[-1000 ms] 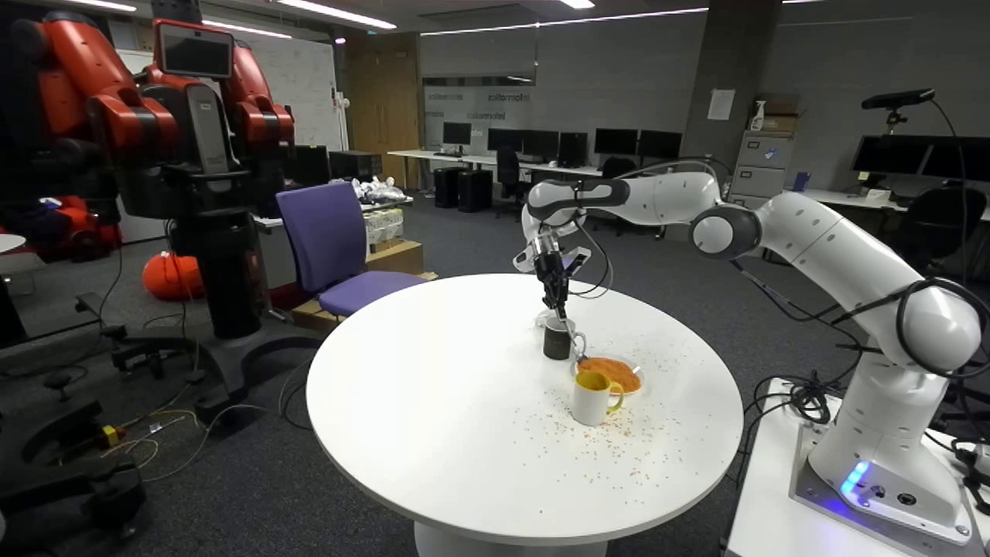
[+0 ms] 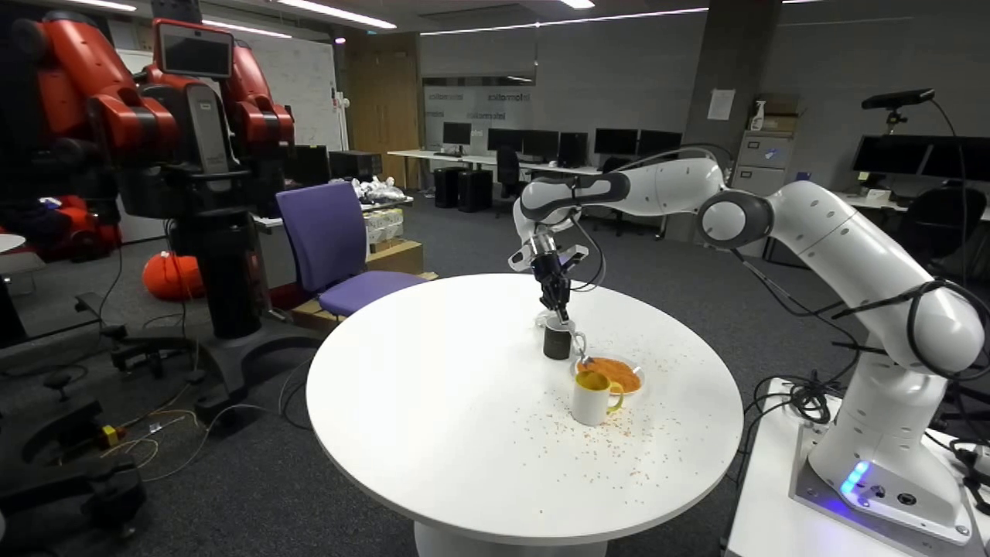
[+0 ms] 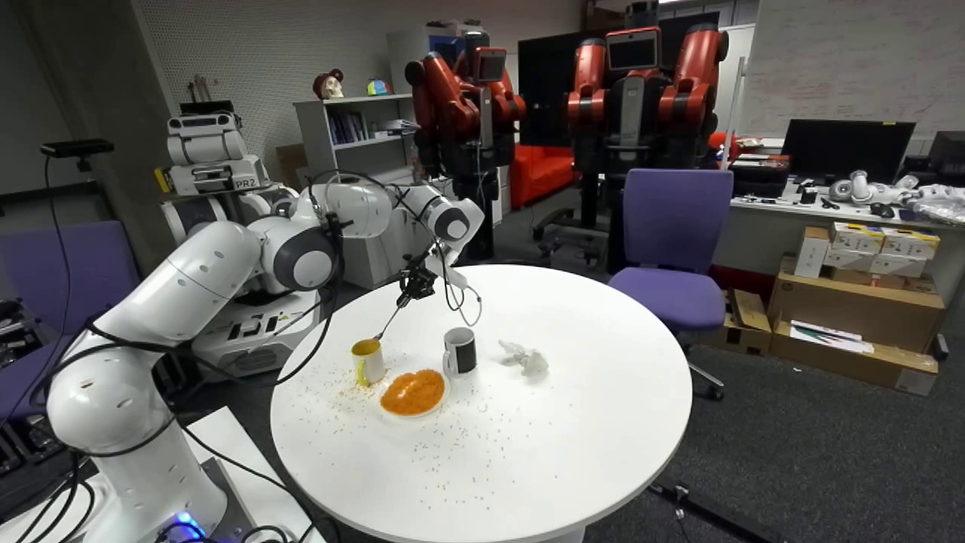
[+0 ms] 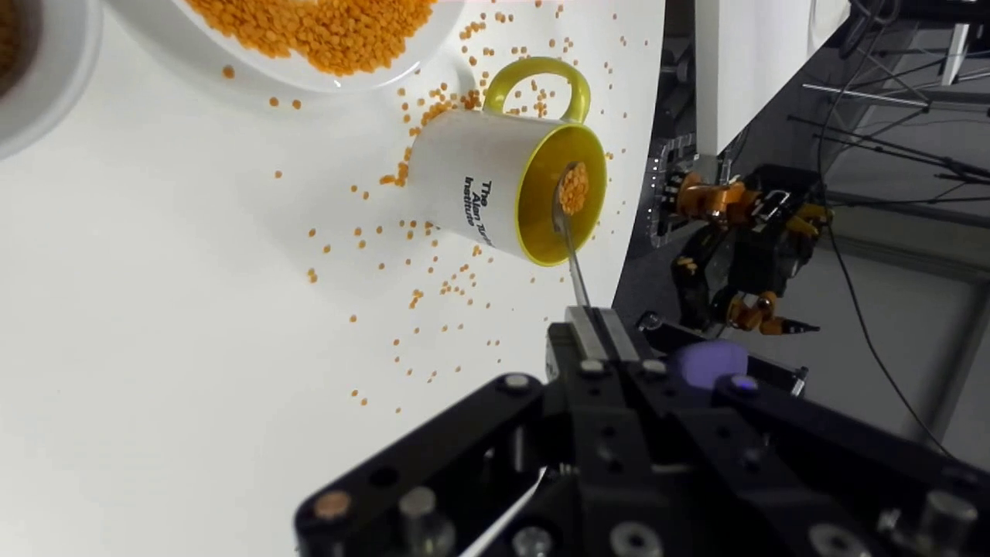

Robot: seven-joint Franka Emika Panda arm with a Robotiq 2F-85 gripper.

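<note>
In the wrist view, my gripper is shut on the thin handle of a metal spoon. Orange lentils fill the spoon's bowl, which overlaps the yellow inside of a white mug. From outside, the spoon slants down from the gripper, its tip close to the mug's rim and seemingly not below it. A plate heaped with orange lentils lies beside this mug. The dark mug stands behind, partly overlapped by the gripper in exterior view 1.
Loose lentils are scattered over the round white table around the yellow-lined mug and plate. Crumpled clear plastic lies past the dark mug. The table's left half in exterior view 1 is bare. A purple chair stands at the far edge.
The arm's elbow and forearm have risen slightly, and the gripper has shifted a little left in exterior view 1, the spoon still held. Mugs and plate are where they were.
</note>
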